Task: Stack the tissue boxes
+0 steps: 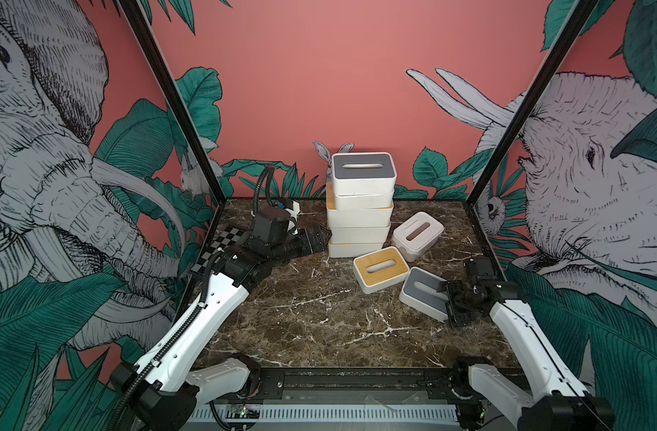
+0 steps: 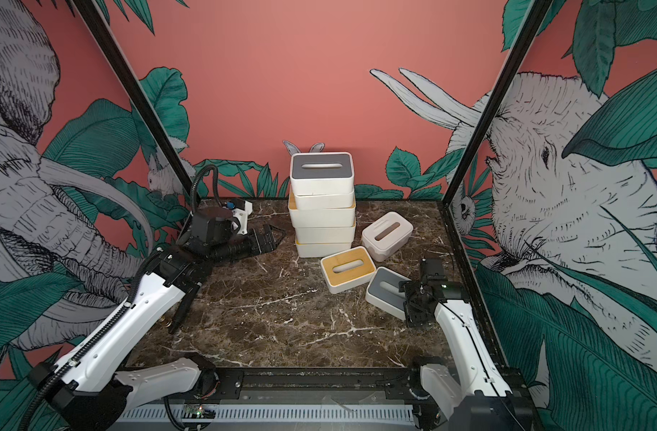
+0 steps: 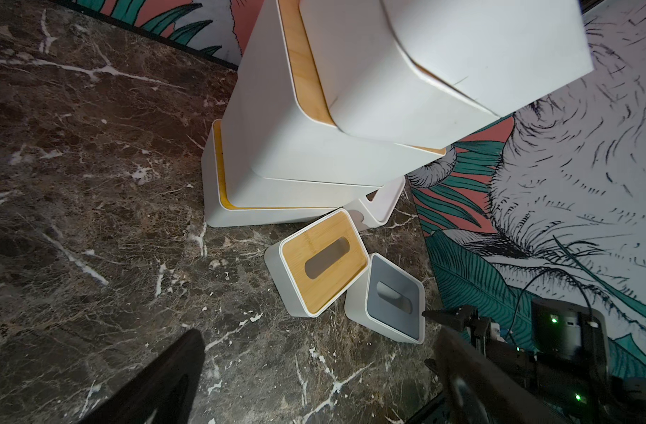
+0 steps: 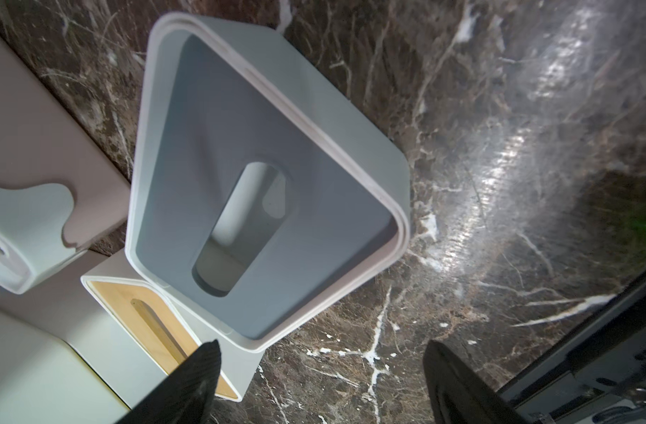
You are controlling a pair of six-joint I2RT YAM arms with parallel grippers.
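Observation:
A tall, slightly uneven stack of white tissue boxes [image 1: 359,235] stands at the back, topped by a grey-lidded box [image 1: 364,176]. Loose in front of it are a yellow-lidded box [image 1: 368,277], a grey-lidded box [image 1: 420,291] and a pale pinkish box [image 2: 387,235]. My left gripper is open and empty just left of the stack. At the right end of the loose grey box, my right gripper [image 1: 450,305] partly covers it from above. In the right wrist view its fingers [image 4: 188,385] stand apart, nothing between them, with the grey box beyond.
The loose boxes lie close together, the yellow one by the stack's foot. Bare marble table [image 1: 306,316] spreads across the left and front. A dark frame rail [image 1: 342,377] bounds the front, and the mural wall rises close behind the right arm.

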